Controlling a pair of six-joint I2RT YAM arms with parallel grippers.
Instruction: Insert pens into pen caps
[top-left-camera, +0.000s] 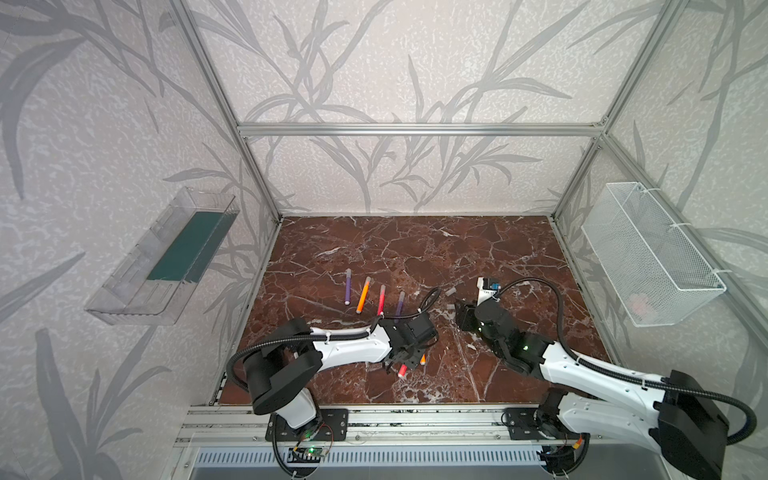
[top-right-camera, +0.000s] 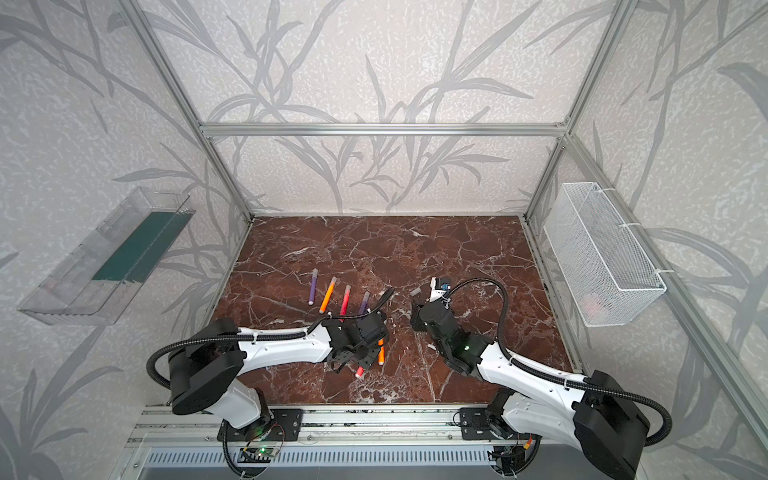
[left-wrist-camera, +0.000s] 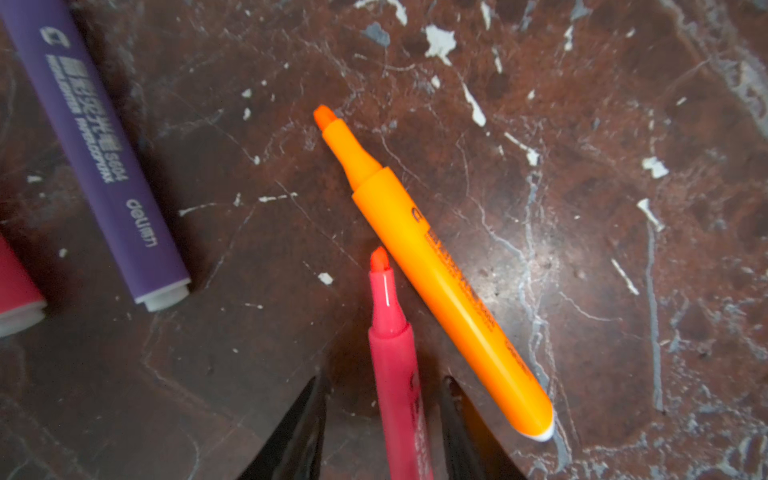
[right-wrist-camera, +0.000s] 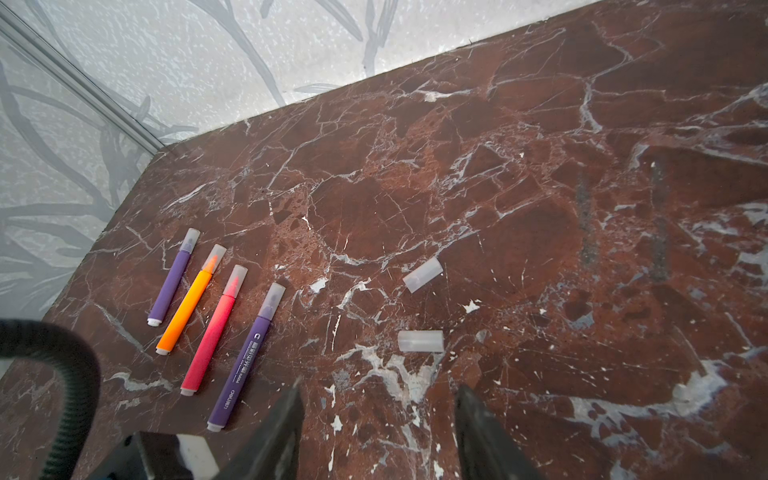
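In the left wrist view my left gripper is low and open, its fingers either side of an uncapped pink pen (left-wrist-camera: 393, 360); an uncapped orange pen (left-wrist-camera: 440, 288) lies alongside. In the right wrist view my open right gripper hangs above the table facing two loose translucent caps (right-wrist-camera: 423, 275). Left of these, four capped pens lie in a row: purple (right-wrist-camera: 172, 284), orange (right-wrist-camera: 184, 312), pink (right-wrist-camera: 208, 344) and purple (right-wrist-camera: 240, 368).
A clear wall basket with a green bottom (top-left-camera: 188, 244) hangs at the left, a white mesh basket (top-left-camera: 648, 256) at the right. The back and right parts of the marble table (top-left-camera: 416, 240) are clear.
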